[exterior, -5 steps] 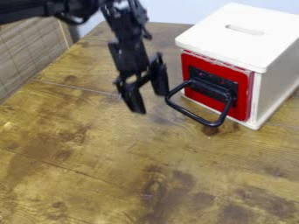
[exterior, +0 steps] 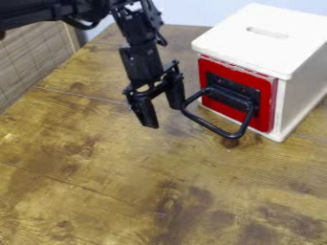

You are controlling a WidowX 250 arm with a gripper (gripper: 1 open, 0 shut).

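A white box-shaped appliance (exterior: 266, 46) with a red front panel (exterior: 236, 74) stands at the upper right. On that front is a black door with a looped black handle (exterior: 225, 132) that sticks out low toward the left. My black gripper (exterior: 163, 109) hangs just left of the handle, pointing down, its two fingers spread open with nothing seen between them. The right finger is close to the handle's left end; whether they touch I cannot tell.
The wooden table (exterior: 115, 191) is bare in the front and left. A tiled panel (exterior: 26, 62) lies along the left edge, and a pale wall is behind.
The arm was blurred by motion a second ago and is sharp now, in nearly the same place. The appliance looks unchanged.
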